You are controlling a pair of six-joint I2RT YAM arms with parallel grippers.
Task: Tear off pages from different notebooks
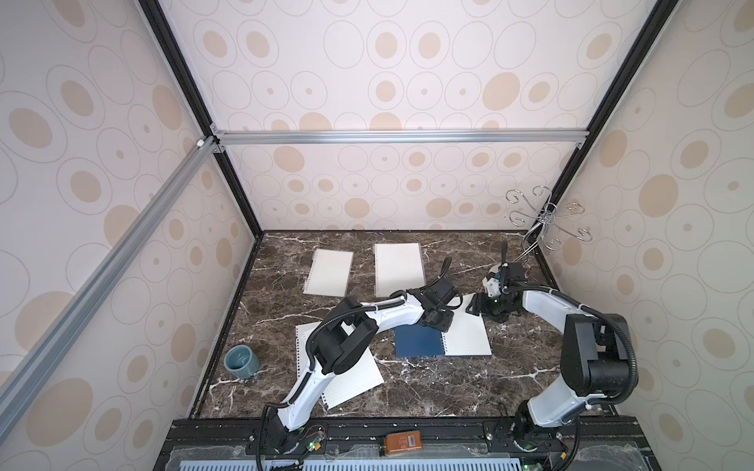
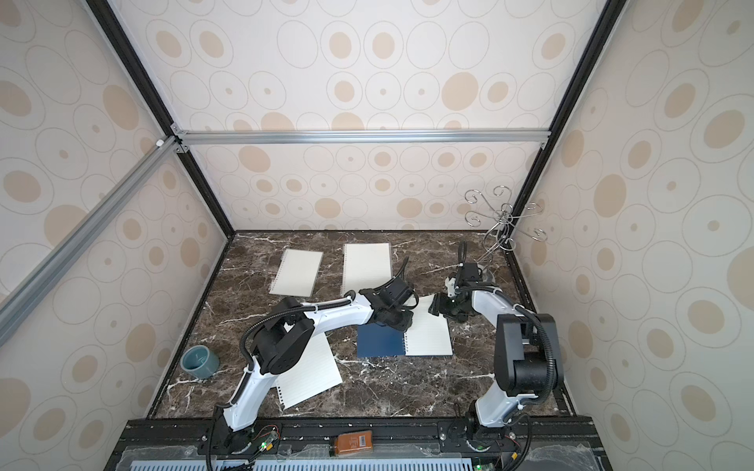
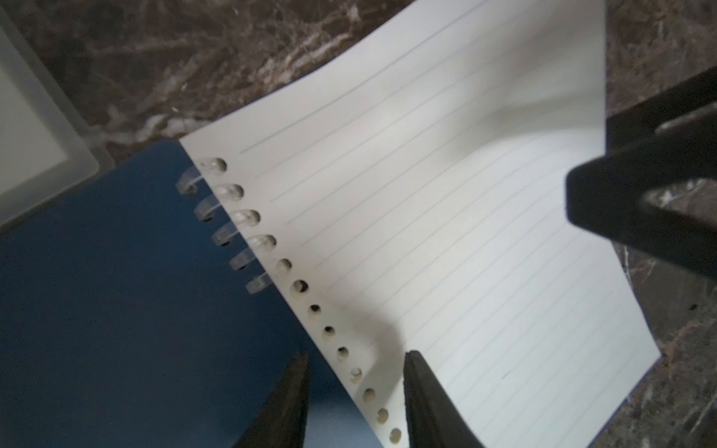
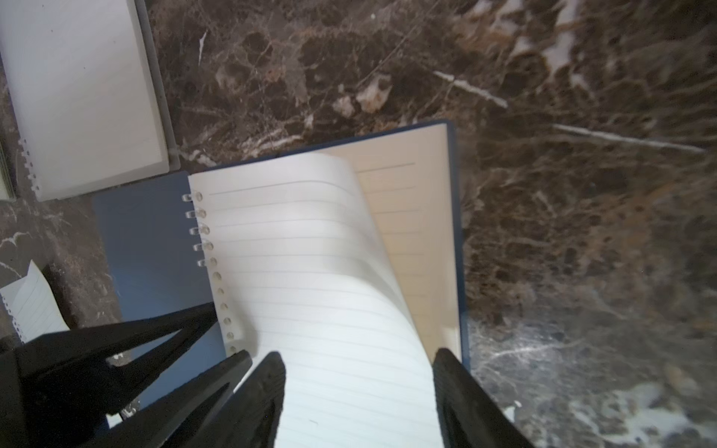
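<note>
An open blue notebook point(image 1: 418, 342) has its lined white page point(image 4: 313, 254) lifted and curled at the outer edge, baring a cream sheet point(image 4: 407, 186) beneath. In the left wrist view, my left gripper stands open over the row of spiral holes, the upper binding loops visible. My right gripper is over the page's outer part, its fingers apart in the right wrist view; whether paper lies between them is unclear.
Two pale notebooks point(image 1: 398, 267) point(image 1: 328, 271) lie at the back, more lined paper point(image 1: 352, 382) at the front left. A teal mug point(image 1: 241, 361) stands far left, a wire stand point(image 1: 547, 219) at back right.
</note>
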